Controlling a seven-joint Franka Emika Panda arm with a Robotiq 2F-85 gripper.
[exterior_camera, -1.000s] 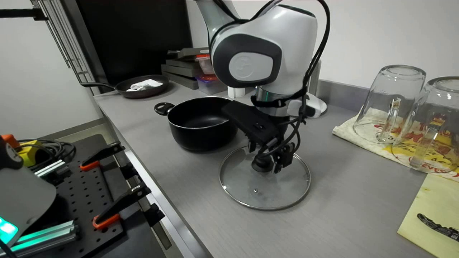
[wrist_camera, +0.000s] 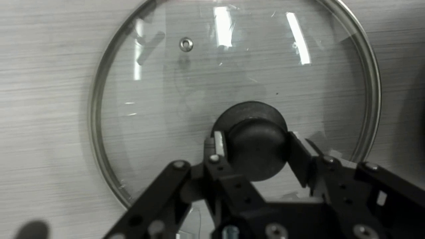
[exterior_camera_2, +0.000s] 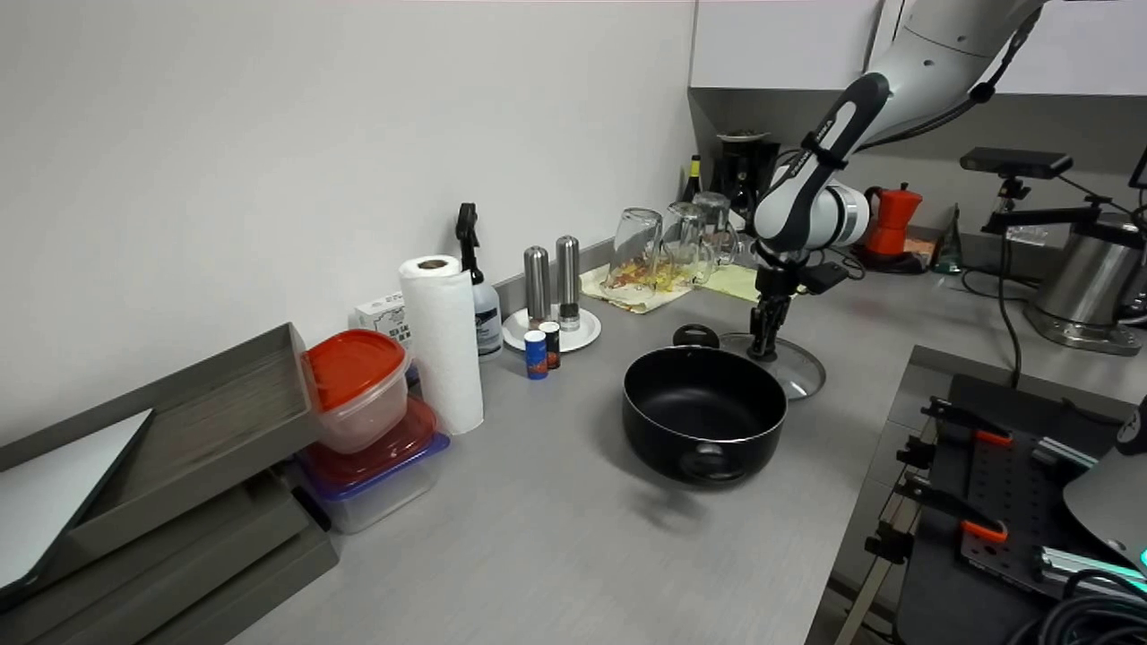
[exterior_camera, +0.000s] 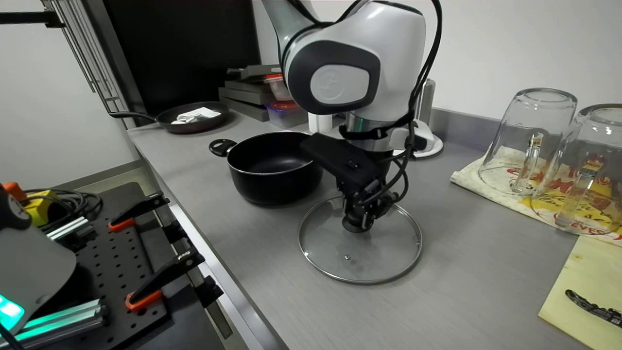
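A round glass lid [exterior_camera: 379,259] with a metal rim lies on the grey counter, beside the black pot. Its black knob [wrist_camera: 257,149] is clasped between the two fingers in the wrist view; my gripper is shut on it. From the first exterior view, the gripper [exterior_camera: 360,218] points down over the lid's middle. The open black pot [exterior_camera: 274,175] stands empty close by, its handle [exterior_camera: 221,147] towards the far side. In the second exterior view the pot [exterior_camera_2: 704,435] partly hides the lid [exterior_camera_2: 801,371].
Glass mugs [exterior_camera: 527,140] stand upside down on a cloth to the right. A frying pan [exterior_camera: 195,118] sits at the far end. Paper towels [exterior_camera_2: 443,344] and shakers [exterior_camera_2: 535,355] line the wall. Counter in front of the lid is clear.
The gripper's fingers have closed on the lid's knob, and the arm has shifted very slightly. The lid has slid a touch to the right; the pot has stayed put.
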